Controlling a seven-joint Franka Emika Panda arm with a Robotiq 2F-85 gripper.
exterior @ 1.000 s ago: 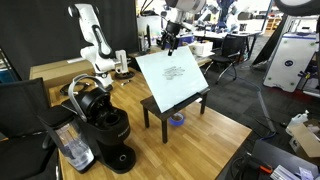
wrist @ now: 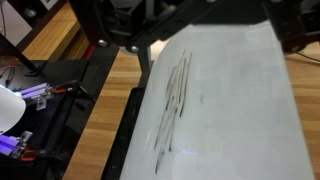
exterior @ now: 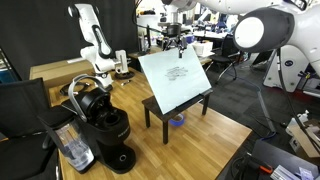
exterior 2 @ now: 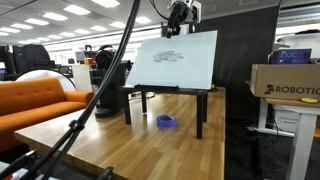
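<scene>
A white board [exterior: 170, 92] leans tilted on a black stand [exterior 2: 205, 112] on the wooden table. Several thin dark strokes [wrist: 172, 115] run together on the board's upper part; whether they are drawn marks or thin objects, I cannot tell. My gripper [exterior: 178, 43] is at the board's top edge, pointing down toward it. In the wrist view its dark, blurred fingers [wrist: 292, 25] stand wide apart over the board, open and with nothing visible between them. Contact with the board cannot be made out.
A blue tape roll [exterior 2: 166, 121] lies on the table under the board. To the left stands a black coffee machine [exterior: 100, 120], and a white robot arm [exterior: 92, 40] sits farther back. The table's front right [exterior: 215, 135] is clear.
My gripper has shifted slightly right along the board's top, and more of the arm now reaches in from the upper right. Board and stand have shifted slightly to the right, while the tape roll has stayed in place.
</scene>
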